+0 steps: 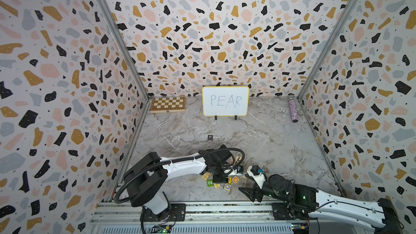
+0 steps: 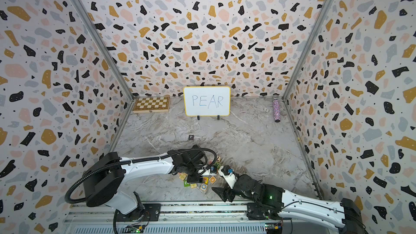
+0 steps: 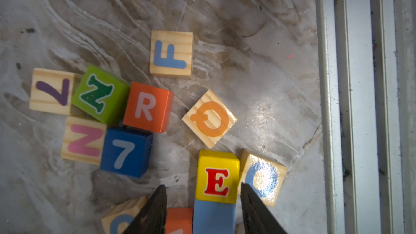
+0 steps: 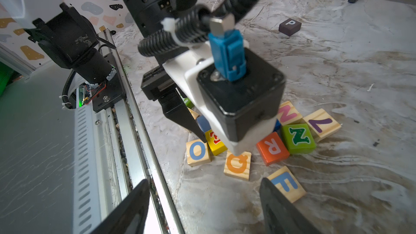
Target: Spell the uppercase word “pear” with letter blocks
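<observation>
A dark P block (image 1: 210, 137) stands alone behind the cluster. My left gripper is open over the yellow E block (image 3: 216, 177), nothing held in view; in the left wrist view its fingertips flank that block's lower end. A red R block (image 3: 147, 106) lies among the others. My right gripper is open at the cluster's right, with nothing between its fingers; the left gripper's housing fills much of its view. The whiteboard (image 1: 225, 100) at the back reads PEAR. I cannot make out an A block.
Other blocks crowd the front middle, including Q (image 3: 210, 119), F (image 3: 171, 54) and a blue 7 (image 3: 125, 151). A chessboard (image 1: 167, 104) lies back left, a glittery cylinder (image 1: 293, 109) back right. The table between cluster and whiteboard is mostly clear. Metal rails (image 3: 359, 104) run along the front edge.
</observation>
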